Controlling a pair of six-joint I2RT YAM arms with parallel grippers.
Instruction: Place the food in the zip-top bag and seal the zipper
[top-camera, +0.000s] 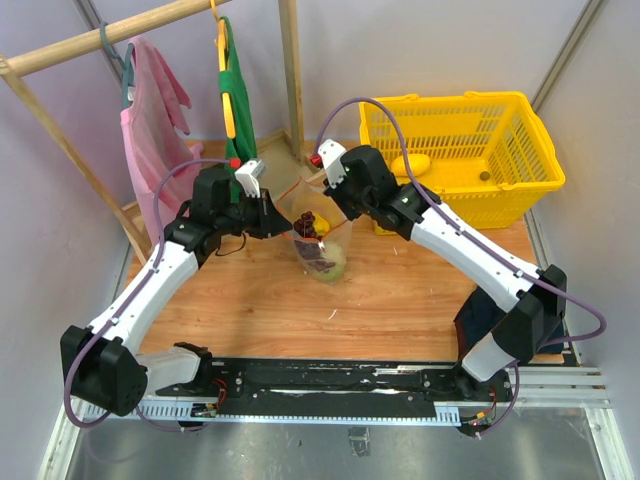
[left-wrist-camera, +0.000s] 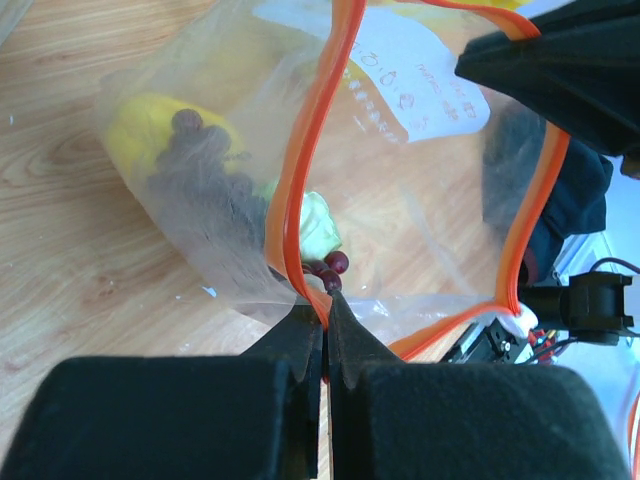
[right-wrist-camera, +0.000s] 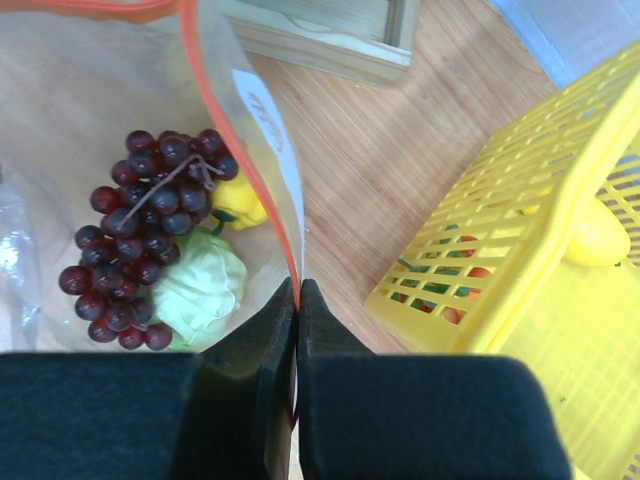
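The clear zip top bag (top-camera: 338, 238) with an orange-red rim stands between my two grippers, its mouth spread wide. Inside it lie dark grapes (right-wrist-camera: 130, 240), a pale green vegetable (right-wrist-camera: 205, 285) and a yellow item (right-wrist-camera: 238, 203). My left gripper is shut on the bag's rim, with the orange strip running in between its fingers. On the opposite side, my right gripper is shut on the rim too, the red edge entering at its fingertips. In the top view the arms partly cover the bag's upper edge.
A yellow basket (top-camera: 540, 150) at the back right holds a yellow item (top-camera: 412, 165). At the back left, a wooden rack (top-camera: 130, 22) carries a pink garment (top-camera: 155, 120) and a green cloth (top-camera: 235, 100). The tabletop (top-camera: 270, 320) in front of the bag is clear.
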